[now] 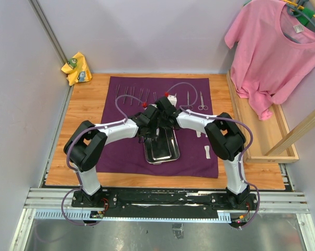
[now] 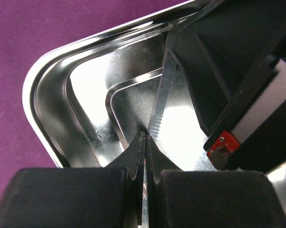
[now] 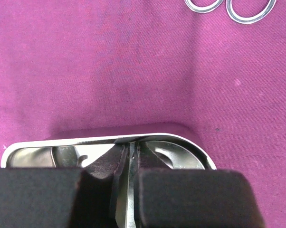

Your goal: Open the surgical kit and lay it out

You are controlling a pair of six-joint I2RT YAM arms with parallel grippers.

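Note:
The metal tray [image 1: 162, 161] lies on the purple cloth [image 1: 121, 157], with both grippers at its far part. In the left wrist view a thin, flat metal instrument [image 2: 164, 88] with a ridged end lies in the tray. My left gripper is shut, its tips close to that ridged end; whether they touch cannot be made out. Black fingers of the other gripper cover the instrument's far end. In the right wrist view my right gripper is shut at the tray's rim [image 3: 105, 139], the thin metal instrument held between its fingertips.
Along the cloth's back lie several slender instruments [image 1: 132, 95], with scissors [image 1: 202, 106] at the right. A small white packet [image 1: 207, 152] rests right of the tray. The cloth's front left is clear. A wooden rack [image 1: 262, 152] stands on the right.

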